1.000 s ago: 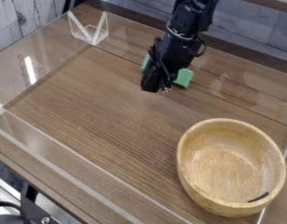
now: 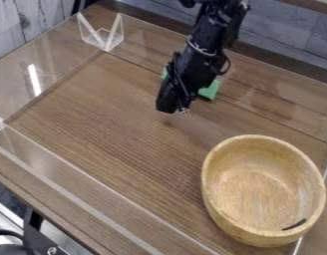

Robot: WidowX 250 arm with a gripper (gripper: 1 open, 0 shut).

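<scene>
The black gripper (image 2: 169,100) hangs over the middle-upper part of the wooden table (image 2: 93,139), its fingers pointing down; it looks shut, and nothing shows between the fingers. Behind it sits a green object (image 2: 206,88), partly hidden by the arm, so its shape is unclear.
A large tan bowl (image 2: 266,184) fills the lower right. A clear plastic item (image 2: 103,32) stands at the top left corner. The left and centre front of the table are bare; a wall edge runs along the back.
The gripper has shifted slightly down and left, toward the camera. The green object is a bit more covered by the arm.
</scene>
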